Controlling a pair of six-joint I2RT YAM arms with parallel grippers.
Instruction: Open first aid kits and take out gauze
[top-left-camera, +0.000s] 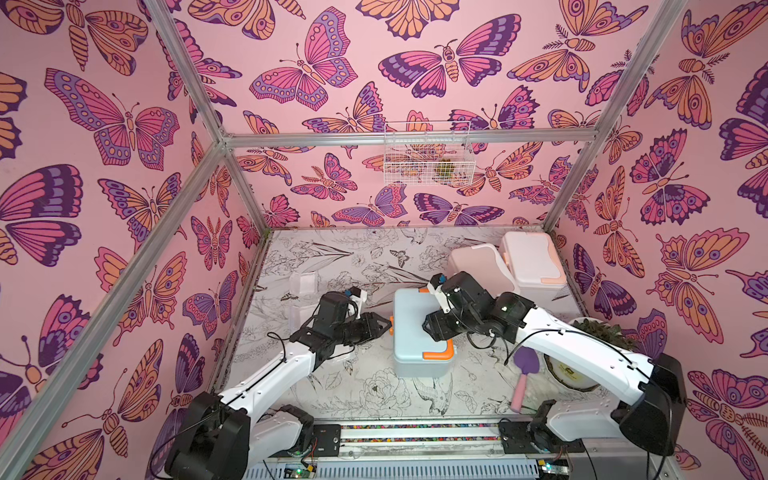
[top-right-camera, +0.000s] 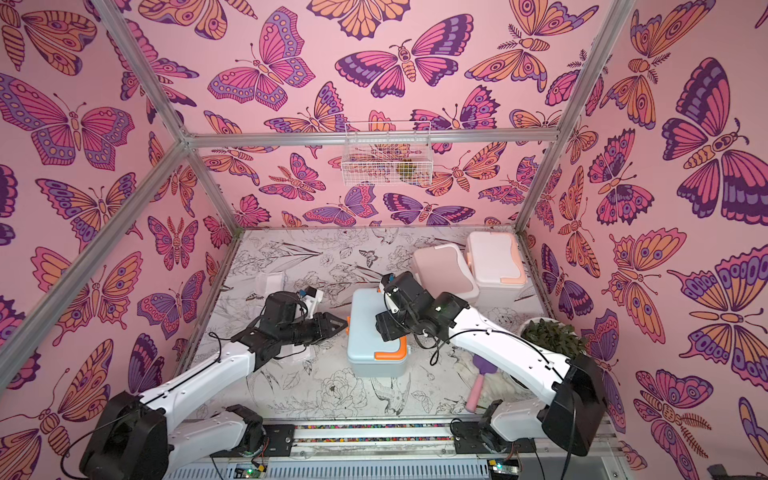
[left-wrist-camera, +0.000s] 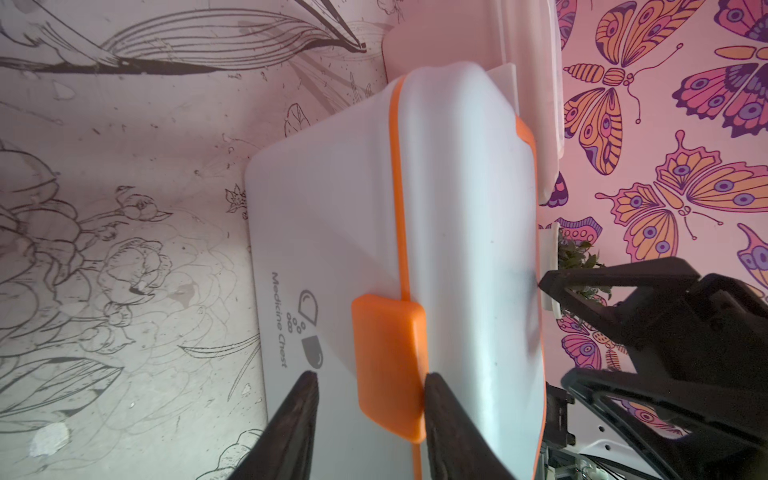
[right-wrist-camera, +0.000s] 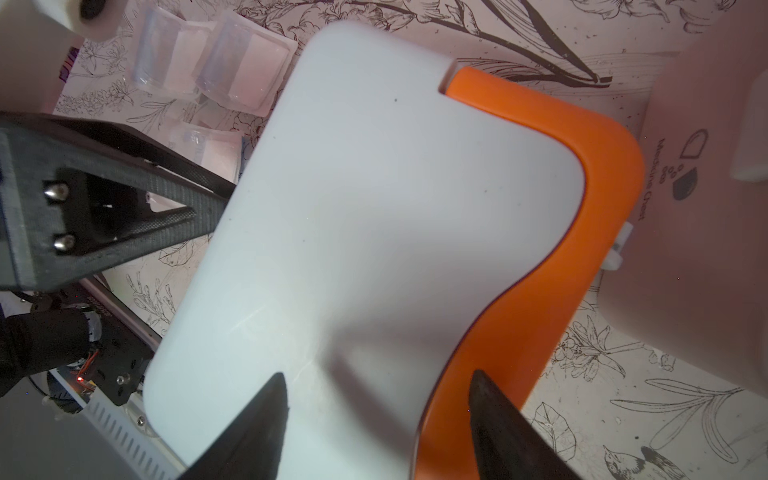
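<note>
A light blue medicine chest (top-left-camera: 416, 320) sits mid-table with its lid down, orange handle (right-wrist-camera: 552, 264) folded flat along the lid's right edge. On its left face is an orange latch (left-wrist-camera: 392, 364). My left gripper comes in from the left, shut on that latch, a finger to each side of it. Over the lid, my right gripper is open, one finger (right-wrist-camera: 264, 424) above the pale lid and the other above the orange handle. Nothing shows between the right fingers. The chest's inside is hidden, and no gauze can be made out.
Two pinkish boxes (top-left-camera: 484, 268) stand at the back right. Clear plastic containers (right-wrist-camera: 244, 64) lie left of the chest. A purple-headed tool with a pink handle (top-left-camera: 520, 392) and a potted plant (top-right-camera: 552, 336) are on the right. The front left tabletop is clear.
</note>
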